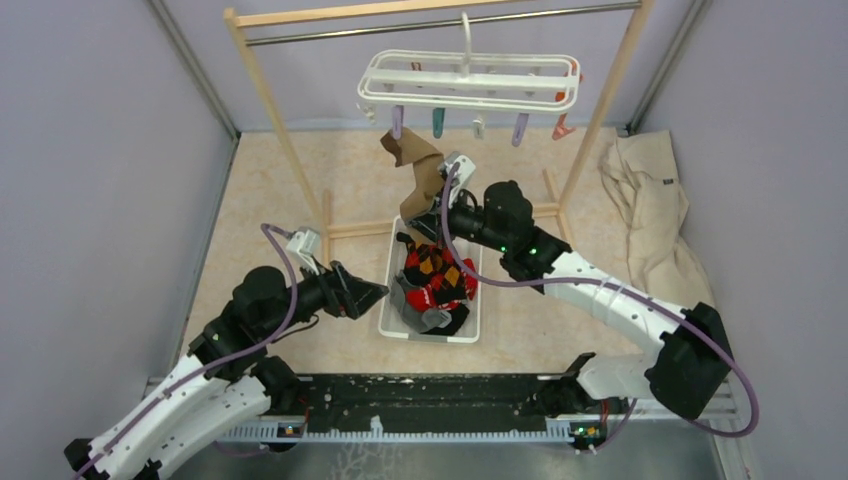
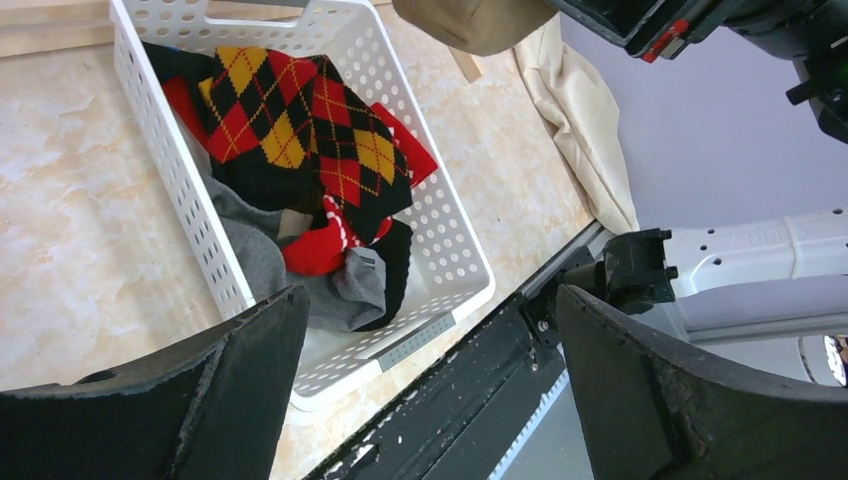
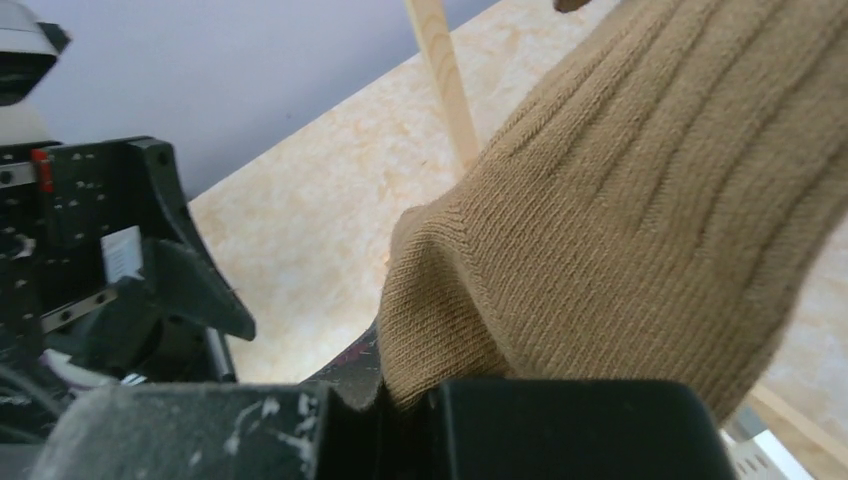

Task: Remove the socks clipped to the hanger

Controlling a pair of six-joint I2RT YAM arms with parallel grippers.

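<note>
The brown ribbed sock stretches from below a purple clip of the white hanger down to my right gripper. Its top end overlaps that clip, and I cannot tell whether the clip still pinches it. In the right wrist view, the sock runs down between the fingers, which are shut on it. My left gripper stands open and empty, left of the basket. The white basket holds an argyle sock, a grey sock and red and black pieces.
A teal clip and several other clips hang empty. The wooden rack stands around the hanger. Beige cloth lies at the far right. Bare floor is free left of the basket.
</note>
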